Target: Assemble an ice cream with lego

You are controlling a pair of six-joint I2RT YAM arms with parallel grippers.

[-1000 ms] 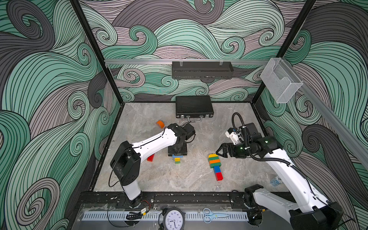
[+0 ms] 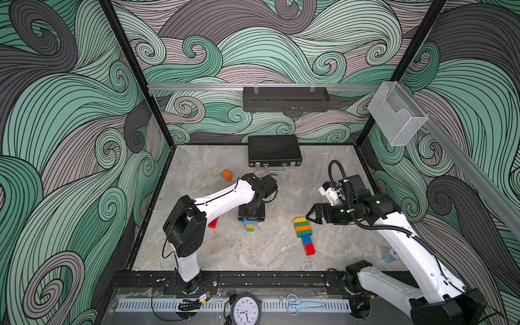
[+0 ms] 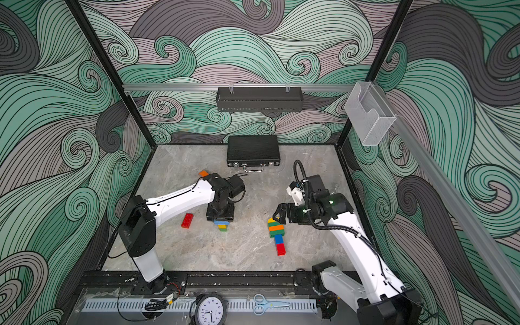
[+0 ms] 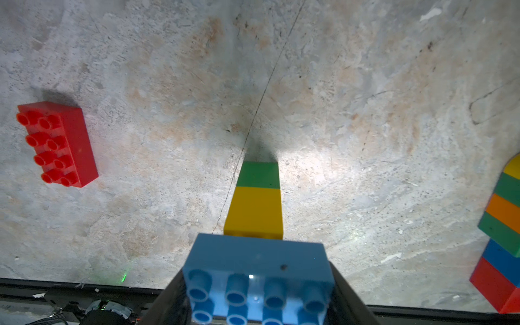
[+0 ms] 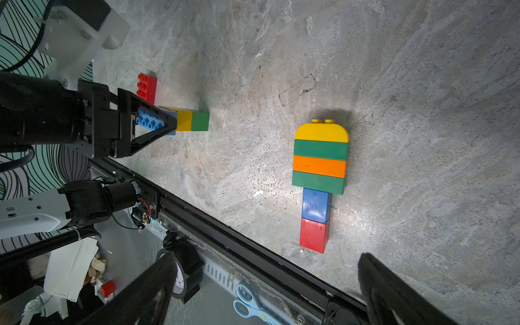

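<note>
My left gripper is shut on a light blue brick (image 4: 257,254), which sits atop a yellow brick (image 4: 253,211) and green brick (image 4: 258,174) stack. A loose red brick (image 4: 70,146) lies to the left. Right of the stack lies a flat ice cream shape with a yellow rounded top (image 5: 319,131), green and orange (image 5: 318,165) layers and a narrow stick of blue (image 5: 315,204) and red (image 5: 313,234) bricks. My right gripper (image 2: 314,214) stands open above that shape, nothing between its fingers.
An orange piece (image 2: 226,174) lies at the back left. A black briefcase (image 2: 274,150) rests at the back centre. The middle of the table around the pieces is mostly bare, with the table's edge along the front.
The left arm has shifted slightly to the right over the last second. The right arm and the table's pieces look essentially the same.
</note>
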